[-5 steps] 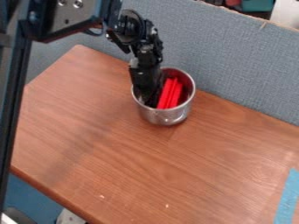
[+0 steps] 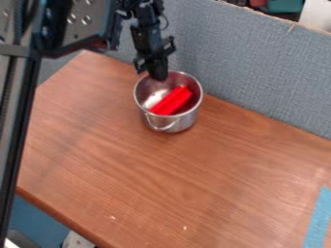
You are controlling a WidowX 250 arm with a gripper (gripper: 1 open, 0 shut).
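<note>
A steel pot with a wire handle stands on the wooden table near the back padded wall, a red object lying inside it beside something pale. The black gripper hangs at the pot's back left rim, its tips high in or over the opening. It looks shut, with nothing visible between its fingers, though the tips are dark and small.
A grey padded barrier runs along the back of the table. Blue tape lies at the right. The front and left of the tabletop are clear.
The gripper has risen up and back out of the pot's depth. The pot has shifted slightly left and toward the back, and more of its inside shows.
</note>
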